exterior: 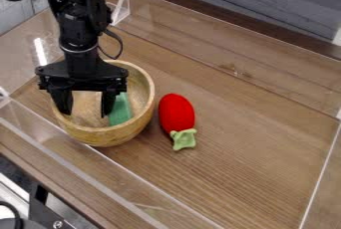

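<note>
My black gripper (83, 86) hangs over the left part of a light wooden bowl (130, 123), its fingers spread partly apart and reaching down inside the rim. A green object (119, 110) lies in the bowl to the right of the fingers; whether a finger touches it is hard to tell. Right of the bowl, on the table, lies a red plush vegetable (176, 114) with a green leafy end.
The wooden table (253, 133) is clear across the right and back. A tiled wall shows at the top left, and a dark cable lies at the lower left corner.
</note>
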